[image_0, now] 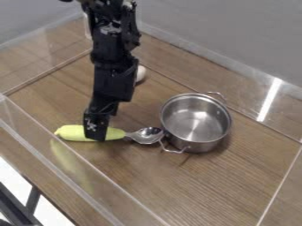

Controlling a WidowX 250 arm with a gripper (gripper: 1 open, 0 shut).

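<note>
A black robot gripper (98,124) reaches down from the top onto a spoon with a pale yellow-green handle (73,132). Its fingertips are at the handle, toward the end nearer the metal bowl of the spoon (147,135); whether they are closed on it is hard to tell. A stainless steel pot (195,119) with two wire handles stands to the right, the spoon's tip close to its near handle.
A small pale round object (140,73) lies behind the arm. Clear walls border the wooden table (189,190). The front and right of the surface are otherwise free.
</note>
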